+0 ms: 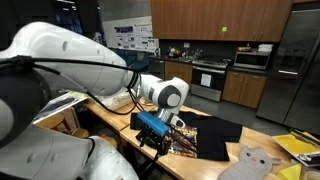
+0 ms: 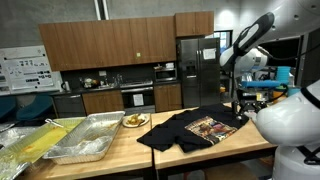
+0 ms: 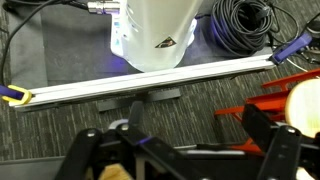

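Observation:
My gripper stands open in the wrist view, its dark fingers [image 3: 135,150] wide apart. Only dark floor and part of a rail show between them. In exterior view 1 the white arm with its blue-ringed wrist [image 1: 155,125] hangs over the near side of the table, close to its own base. A black cloth [image 1: 215,135] lies spread on the wooden table, with a patterned, many-coloured piece [image 2: 212,130] on it. The arm hides part of the cloth in exterior view 1.
A grey flat shape [image 1: 250,163] and a yellow item [image 1: 297,145] lie at the table's right. Silver foil trays [image 2: 85,138], a yellow tray [image 2: 35,142] and a plate of food [image 2: 135,120] stand at the other end. Coiled cables [image 3: 240,25] lie beside the base.

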